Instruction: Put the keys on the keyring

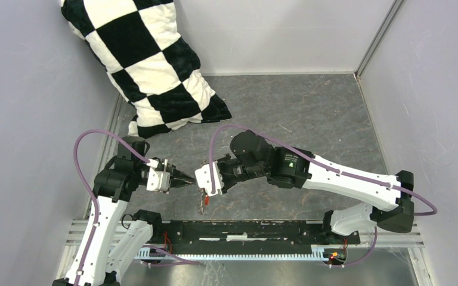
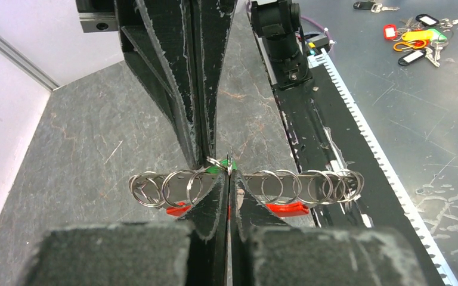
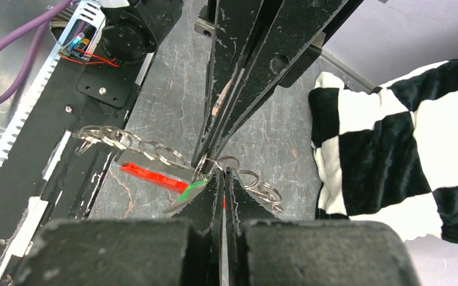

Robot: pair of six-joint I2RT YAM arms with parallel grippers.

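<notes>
The keyring, a metal strip carrying several wire rings (image 2: 328, 186) with red and green parts (image 2: 289, 209), hangs at my left gripper. That gripper is shut on a thin ring, seen edge-on at its tips. My right gripper is shut close beside it, its tips near another ring (image 3: 229, 159); whether they pinch it cannot be told. In the top view both grippers meet above the floor, the right one covering much of the keyring (image 1: 206, 200). Keys with coloured tags (image 2: 432, 39) lie on the metal surface in the left wrist view.
A black-and-white checkered cushion (image 1: 149, 65) leans at the back left. The grey floor (image 1: 286, 101) behind the right arm is clear. Along the front runs a black rail with a white toothed strip (image 1: 232, 257). Pale walls stand close on both sides.
</notes>
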